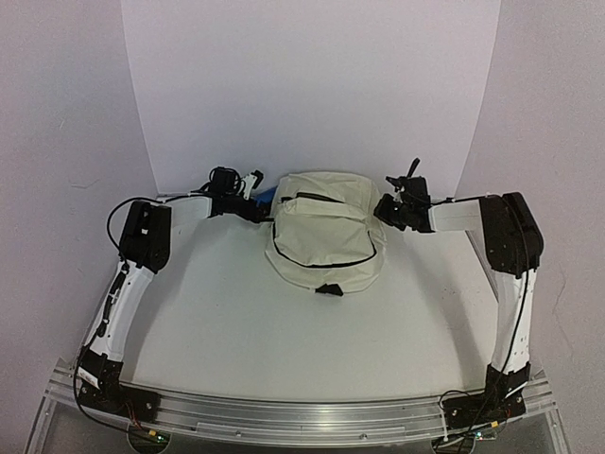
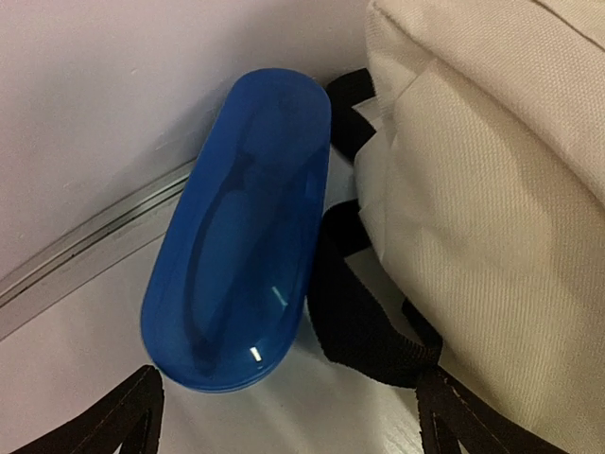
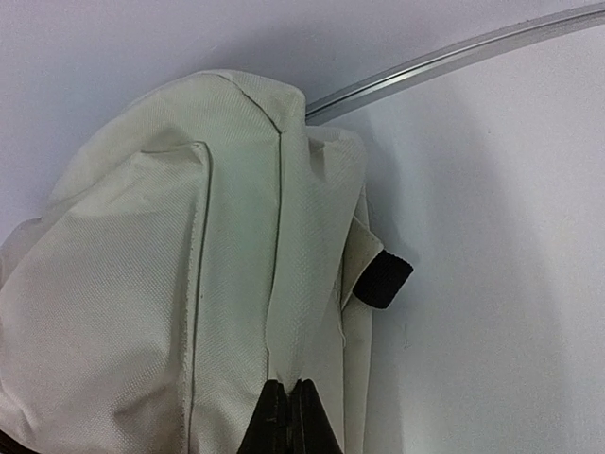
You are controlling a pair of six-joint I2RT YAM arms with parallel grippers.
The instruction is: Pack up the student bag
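Note:
The cream student bag (image 1: 326, 232) lies on the table at the back, between my two grippers. Along its left side, a blue case (image 2: 236, 236) with a glossy surface shows mostly unobstructed in the left wrist view; from above, only a sliver of it shows. My left gripper is open, its fingers spread wide near the case's lower end, with nothing held between them. One finger (image 2: 463, 416) comes close to the bag's black strap (image 2: 364, 326). At the bag's right side, my right gripper is shut on a fold of its fabric.
A metal rail (image 3: 425, 68) runs along the foot of the back wall. Another black strap end (image 3: 382, 279) sticks out on the bag's right side. The front of the table (image 1: 312, 350) is clear.

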